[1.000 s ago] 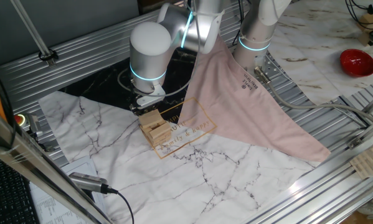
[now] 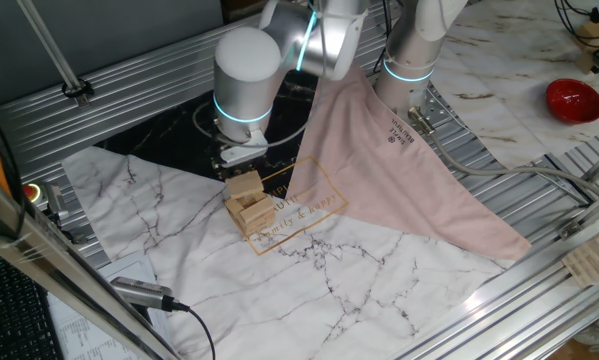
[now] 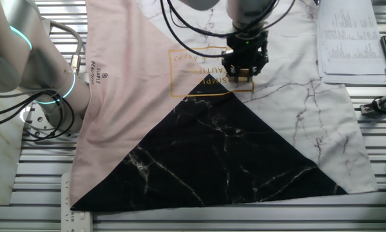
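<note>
Several pale wooden blocks (image 2: 251,210) stand close together as a small stack on the marble-patterned cloth. The uppermost block (image 2: 245,184) sits at the side of the stack nearest the arm, slightly tilted. My black gripper (image 2: 229,165) points down right beside that block; its fingers are mostly hidden under the arm in this view. From the other side, the gripper (image 3: 245,64) has a wooden block (image 3: 243,73) showing between its dark fingers. Whether the fingers press on the block cannot be made out. The rest of the stack is hidden behind the gripper there.
Around the stack the cloth (image 2: 329,290) is flat and clear. A red bowl (image 2: 575,101) stands far off at the right. A black cable and a metal device (image 2: 142,293) lie at the lower left. Loose arm cables hang near the gripper.
The arm has shifted slightly right in exterior view 1. The uppermost block has moved and turned a little with it, and the gap to the lower blocks looks wider.
</note>
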